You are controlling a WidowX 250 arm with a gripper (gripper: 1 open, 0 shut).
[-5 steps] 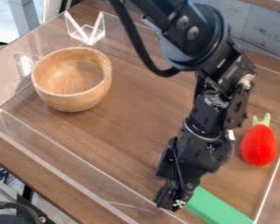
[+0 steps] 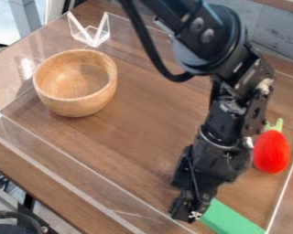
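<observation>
My gripper [image 2: 192, 201] is low at the front right of the table, pointing down beside the left end of a green block [image 2: 231, 222], which runs out of the bottom edge of the view. The fingers are open, partly hidden by the dark wrist, and I cannot tell whether the block reaches between them. A red toy [image 2: 270, 149] with a green top lies right of the arm. A wooden bowl [image 2: 76, 99] stands at the left.
Clear plastic strips run along the sides of the wooden table [image 2: 136, 119]. A small clear plastic crown-like piece [image 2: 91, 31] is at the back left. The middle of the table between bowl and arm is clear.
The wrist and gripper have shifted very slightly at the same low spot beside the green block. The other things have not moved.
</observation>
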